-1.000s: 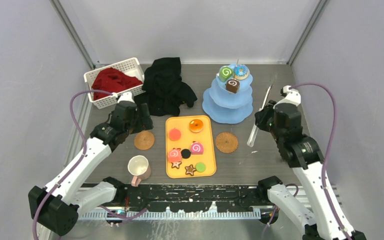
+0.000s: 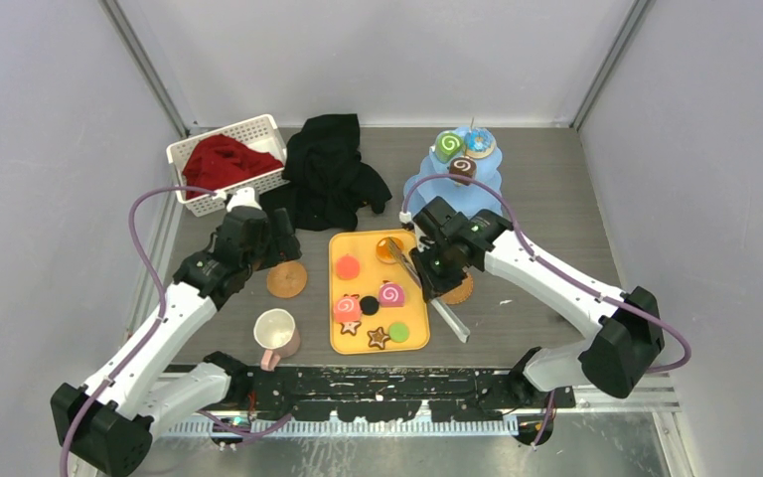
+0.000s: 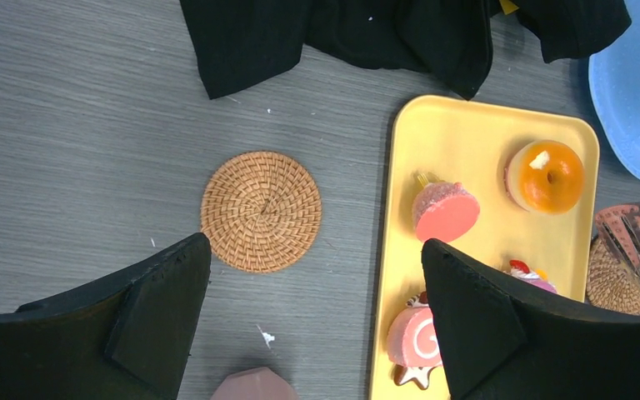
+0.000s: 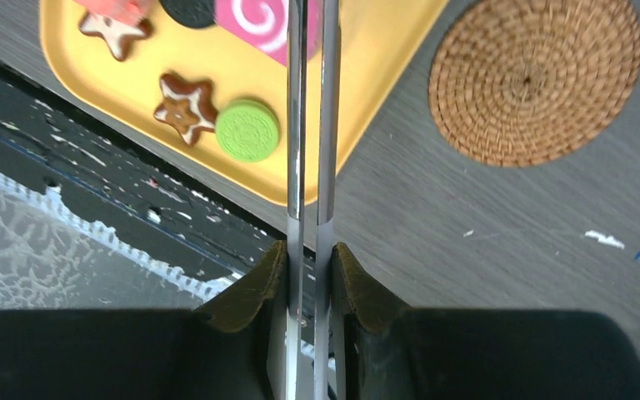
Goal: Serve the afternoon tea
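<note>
My right gripper is shut on a pair of metal tongs [image 4: 325, 142] with pale grey handles. In the top view the tongs [image 2: 450, 320] reach over the right side of the yellow tray [image 2: 350, 347], their tips by the orange donut [image 2: 385, 250]. Also on the tray lie a pink round cake [image 2: 347, 267], a magenta roll cake [image 2: 390, 294], a pink roll cake [image 2: 346, 310] and several cookies. A blue tiered stand [image 2: 492, 181] bears a green roll, a brown roll and a blue donut. My left gripper stands open and empty above the table near a woven coaster [image 3: 261, 212].
A pink mug [image 2: 276, 333] stands left of the tray. Behind are black cloth [image 2: 330, 169] and a white basket [image 2: 261, 127] holding red cloth. A second coaster [image 4: 542, 79] lies right of the tray, beneath the right gripper. Table space at far right is clear.
My right arm has swung left with the tongs, from right of the blue stand to over the tray's right side. The left arm has hardly moved.
</note>
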